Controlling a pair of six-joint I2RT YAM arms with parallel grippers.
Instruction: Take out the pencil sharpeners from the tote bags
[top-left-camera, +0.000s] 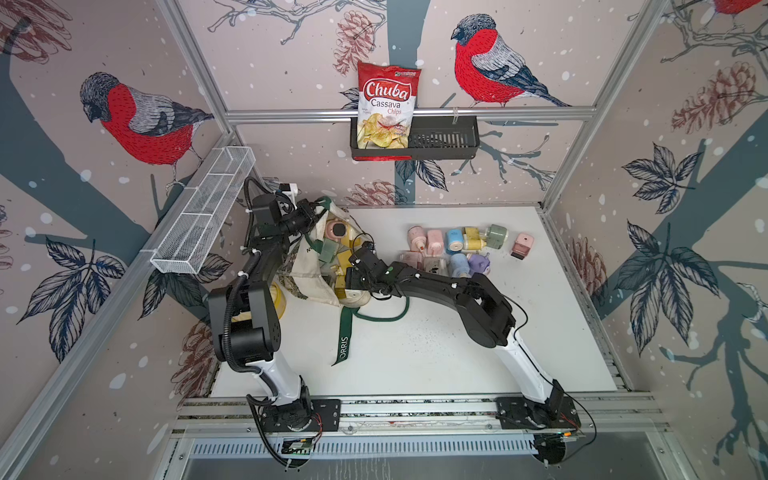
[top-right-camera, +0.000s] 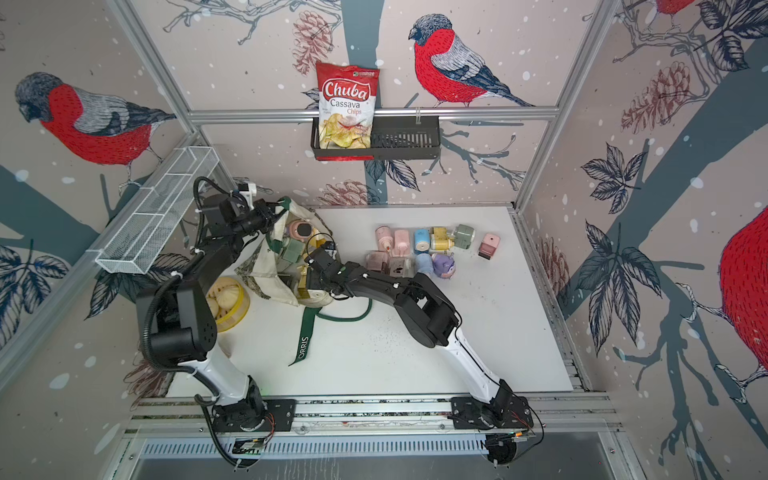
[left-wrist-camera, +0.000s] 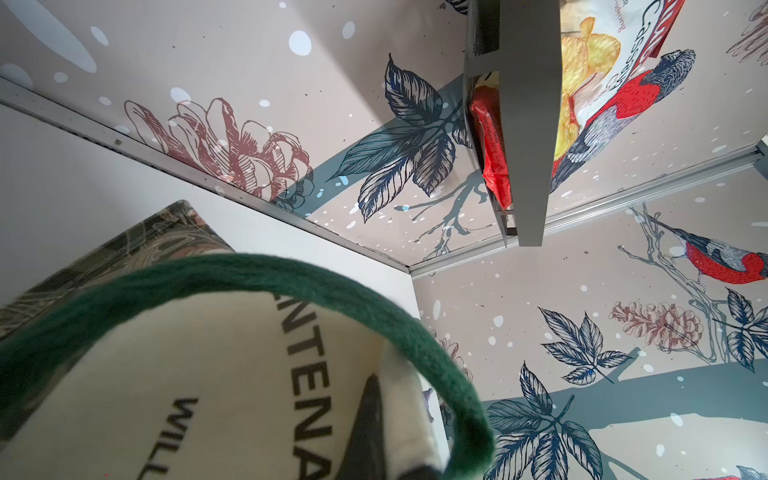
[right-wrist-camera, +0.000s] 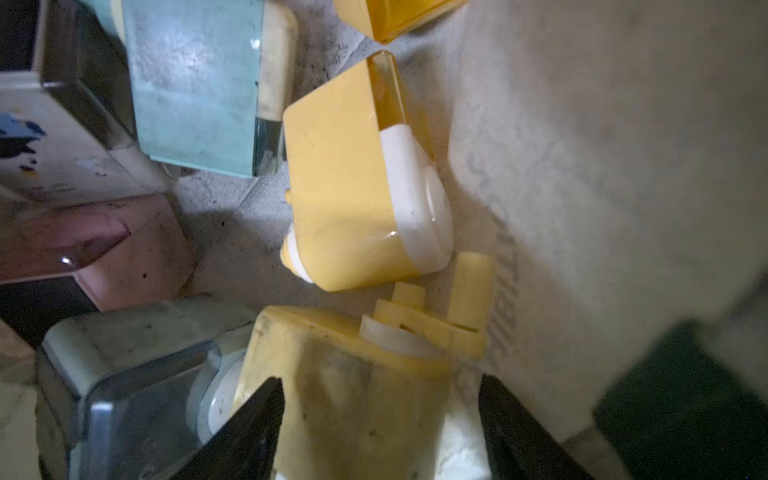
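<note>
The cream tote bag (top-left-camera: 305, 276) lies on its side at the table's left, mouth spread, several sharpeners inside. My left gripper (top-left-camera: 318, 208) is shut at its upper rim; in the left wrist view a dark finger (left-wrist-camera: 366, 432) presses against the cream cloth beside the green strap (left-wrist-camera: 280, 268). Inside the bag, my right gripper is open, its fingers either side of a yellow sharpener (right-wrist-camera: 344, 384) with a crank. Close by lie a yellow-and-white sharpener (right-wrist-camera: 344, 176), a grey-green one (right-wrist-camera: 144, 392), a pink one (right-wrist-camera: 152, 248) and a teal one (right-wrist-camera: 196, 88).
Several sharpeners, including a pink one (top-left-camera: 522, 245) and a purple one (top-left-camera: 478, 262), stand on the table's right half. A yellow round container (top-right-camera: 232, 308) sits left of the bag. The green strap end (top-left-camera: 344, 340) trails forward. Front centre and right are clear.
</note>
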